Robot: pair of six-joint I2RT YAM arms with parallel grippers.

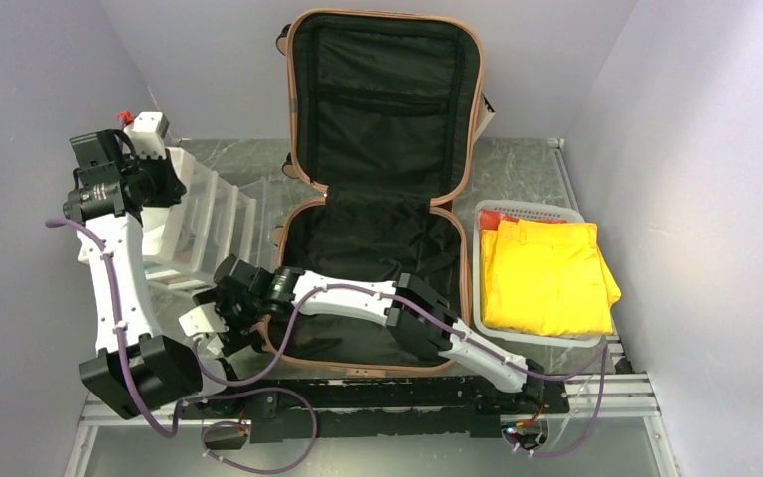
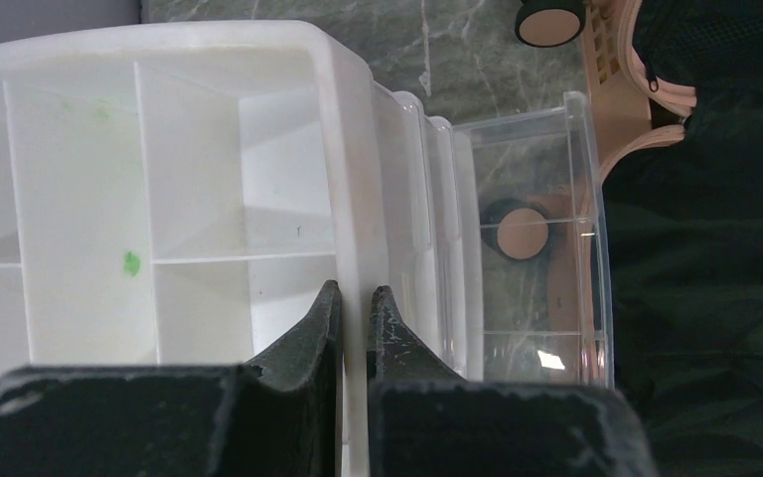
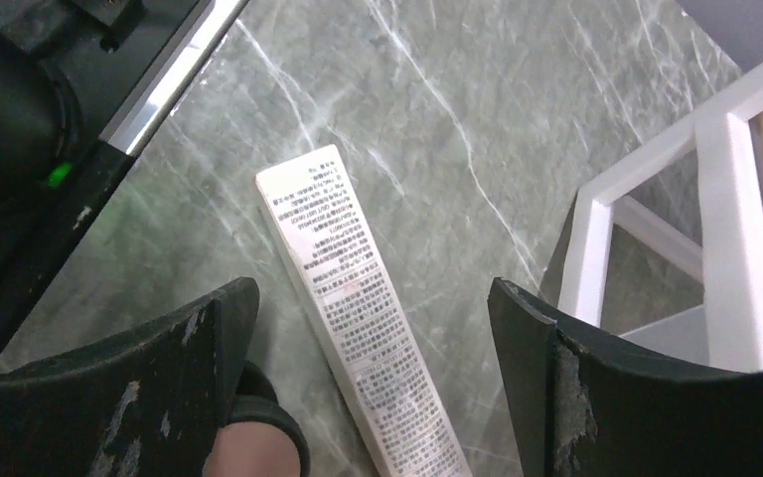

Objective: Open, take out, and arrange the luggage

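Observation:
My left gripper is shut on the white rim [image 2: 351, 149] of a plastic drawer organizer [image 1: 209, 224] at the left, its clear lower drawer [image 2: 517, 159] standing out beside the suitcase. The suitcase [image 1: 378, 238] lies open, empty, lid upright at the back. My right gripper is open and low at the suitcase's front-left, over the floor; a white bar covered in small print [image 3: 353, 298] lies below and between its fingers, not held.
A grey basket [image 1: 527, 214] with folded yellow clothing [image 1: 546, 278] stands at the right. Walls enclose the sides and back. A white frame [image 3: 735, 258] stands beside my right gripper.

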